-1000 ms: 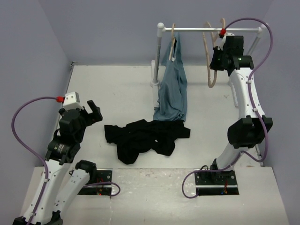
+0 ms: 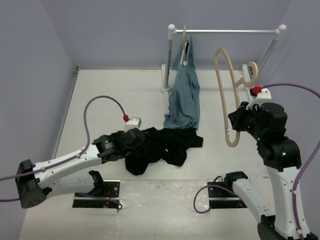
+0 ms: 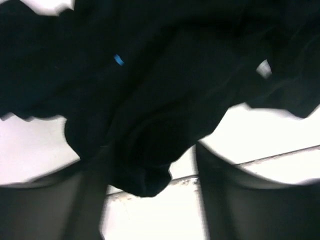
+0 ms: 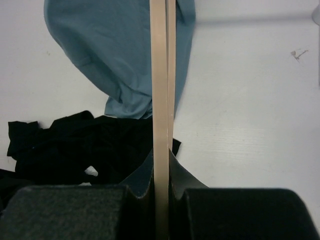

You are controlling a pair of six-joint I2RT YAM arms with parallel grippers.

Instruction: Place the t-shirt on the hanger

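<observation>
A black t-shirt (image 2: 167,145) lies crumpled on the table, its left part covered by my left gripper (image 2: 142,142). In the left wrist view the blurred fingers (image 3: 220,195) stand apart, with a dark fold of the shirt (image 3: 150,160) showing in the gap; whether they touch it does not show. Held up at the right, a light wooden hanger (image 2: 223,100) is gripped by my right gripper (image 2: 235,117). The right wrist view shows the hanger (image 4: 160,100) edge-on, its wood running down between the closed fingers.
A white rack (image 2: 225,31) stands at the back. From its left end hangs a blue-grey garment (image 2: 185,95) on another wooden hanger (image 2: 183,47), its hem close to the black shirt. The table's left part (image 2: 110,100) is bare.
My left arm has swung right and down from the left side, over the black shirt. The right arm has brought the hanger nearer and lower, away from the rack.
</observation>
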